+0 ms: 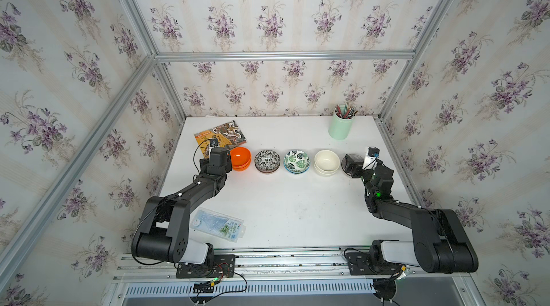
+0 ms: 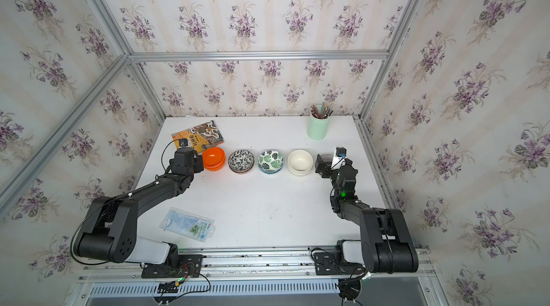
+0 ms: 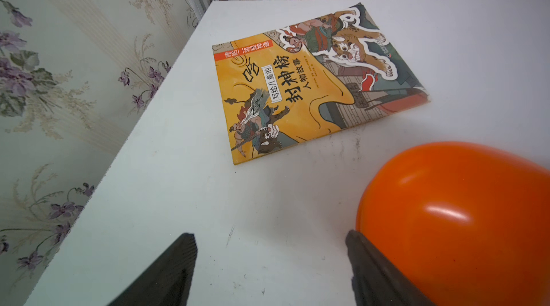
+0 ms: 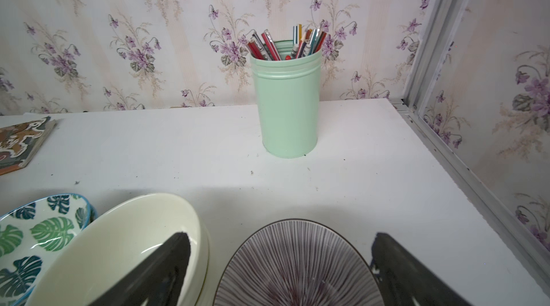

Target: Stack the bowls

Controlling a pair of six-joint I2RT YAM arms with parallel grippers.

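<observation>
Five kinds of bowl stand in a row across the table: orange [image 1: 240, 157], black-and-white patterned [image 1: 267, 160], green-leaf [image 1: 296, 161], cream [image 1: 326, 161] and purple-grey striped [image 4: 298, 266]. Each looks like a pair, one set in another. In the left wrist view my left gripper is open beside the orange bowl [image 3: 458, 214]; its right finger meets or overlaps the bowl's left side, and bare table shows between the fingers. My right gripper is open above the striped bowl, whose far part shows between its fingers. Its left finger overlaps the cream bowl [image 4: 137, 248] in view.
A picture book [image 1: 220, 136] lies at the back left. The green pen holder [image 1: 340, 126] stands at the back right, behind the bowls. A flat blue packet [image 1: 218, 224] lies at the front left. The table's front middle [image 1: 292, 208] is clear.
</observation>
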